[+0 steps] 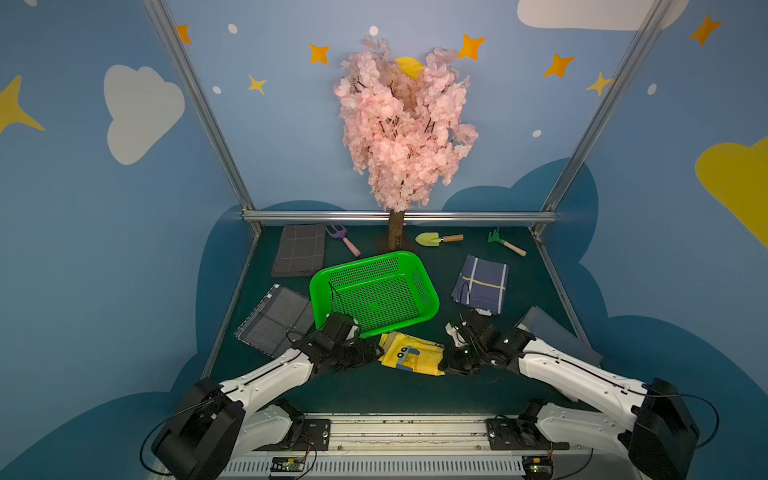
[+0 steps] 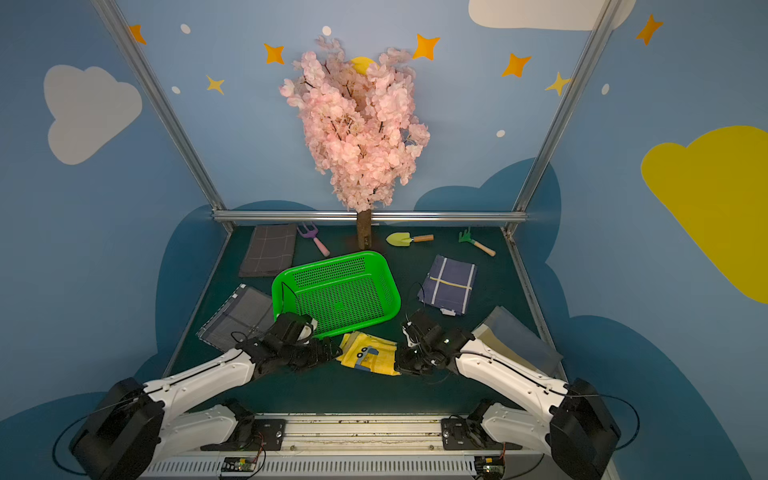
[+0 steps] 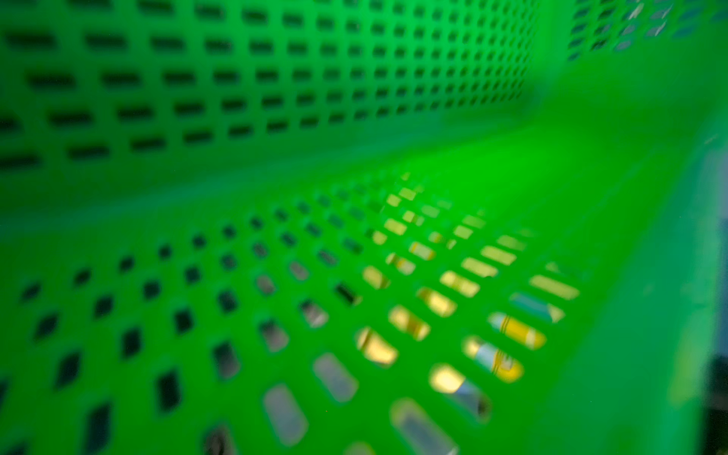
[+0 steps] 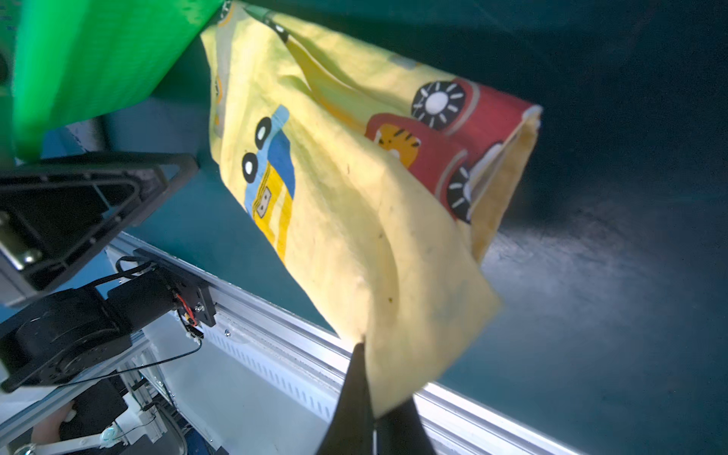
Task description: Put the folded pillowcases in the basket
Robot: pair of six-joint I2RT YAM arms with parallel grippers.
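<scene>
The yellow pillowcase (image 1: 412,353), printed with cars, hangs by one corner in my right gripper, which is shut on it. In the right wrist view the cloth (image 4: 326,204) slopes away from the fingertips, creased, its far end beside the green basket (image 4: 83,76). My left gripper (image 1: 377,352) stands open at the cloth's left end, in front of the basket (image 1: 428,280); one dark finger (image 4: 98,189) shows close to the cloth's edge. The left wrist view holds only the basket's holed green wall (image 3: 265,45), with bits of yellow through the holes; no fingers show there.
The basket is empty. Grey cloths (image 1: 276,320) lie to its left, a blue checked cloth (image 1: 481,284) and a grey cloth (image 1: 560,336) to the right. Small garden tools (image 1: 440,239) and a pink blossom tree (image 1: 396,228) stand behind. Bare table lies in front.
</scene>
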